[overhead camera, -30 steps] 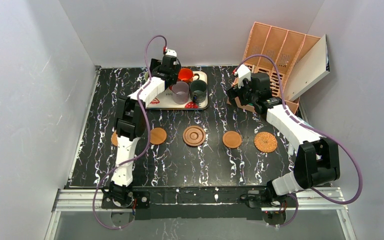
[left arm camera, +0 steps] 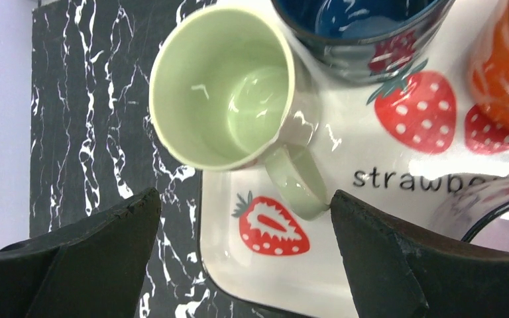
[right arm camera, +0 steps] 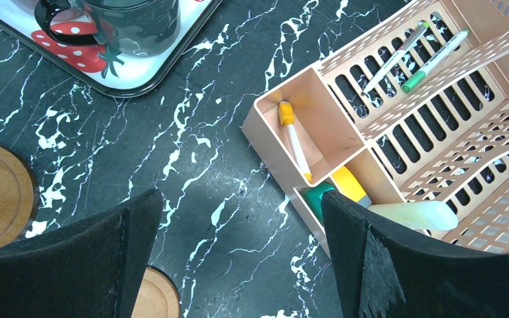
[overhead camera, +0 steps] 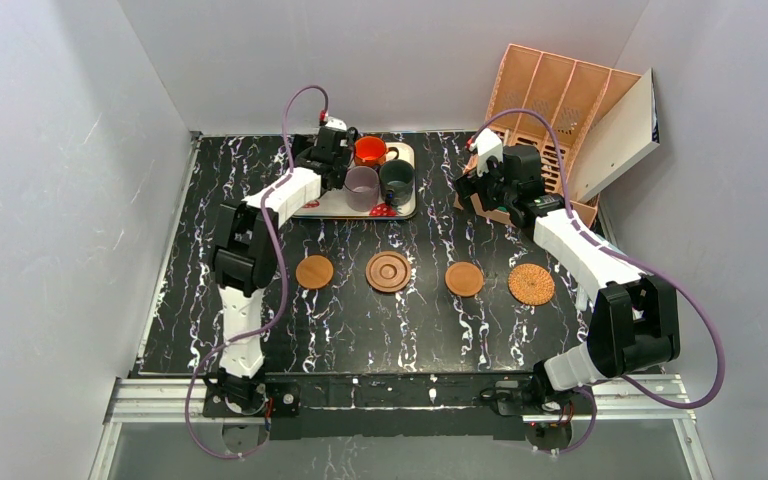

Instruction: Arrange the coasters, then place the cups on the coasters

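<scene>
In the left wrist view, a pale green cup (left arm camera: 222, 89) stands upright at the tray's left end, its handle (left arm camera: 296, 179) turned toward the gripper. My left gripper is open above it; the right-hand fingertip overlaps the handle's end in view, and contact cannot be told. From the top, this arm mostly hides that cup. Round wooden coasters (overhead camera: 314, 271) lie in a row nearer the front, along with a ringed coaster (overhead camera: 388, 271) and a woven coaster (overhead camera: 531, 284). My right gripper hangs open and empty beside the beige organizer.
The strawberry tray (left arm camera: 238, 275) also bears a blue cup (left arm camera: 364, 30), an orange cup (overhead camera: 370, 151), a lilac cup (overhead camera: 362, 188) and a dark green cup (overhead camera: 397, 182). A beige organizer (right arm camera: 275, 149) with pens stands at the right. Front table space is clear.
The right arm and the visible cups keep their places.
</scene>
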